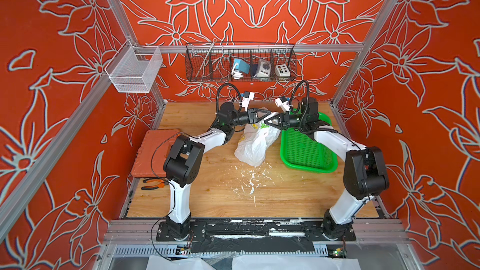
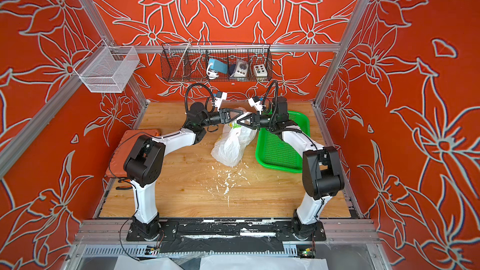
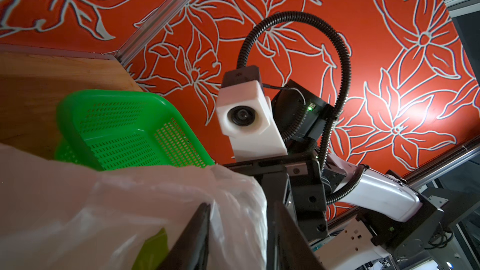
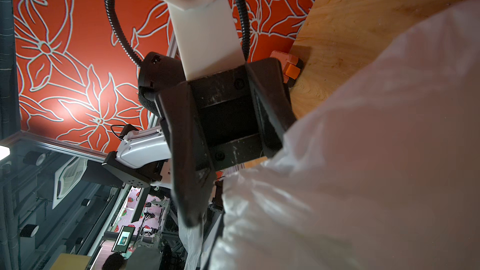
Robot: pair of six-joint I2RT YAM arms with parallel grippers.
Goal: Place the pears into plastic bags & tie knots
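Observation:
A white plastic bag lies bunched at the table's middle, left of the green basket. Its top reaches up under both grippers. In the left wrist view, a green shape shows through the bag; no pear can be told clearly. My left gripper stands open at the bag's top, with bag plastic behind its fingers. My right gripper is shut, close against the left one at the bag's top; whether any thin plastic is pinched in it is hidden.
An orange case and pliers lie on the left. White scraps are scattered on the front middle of the table. A wire rack hangs on the back rail.

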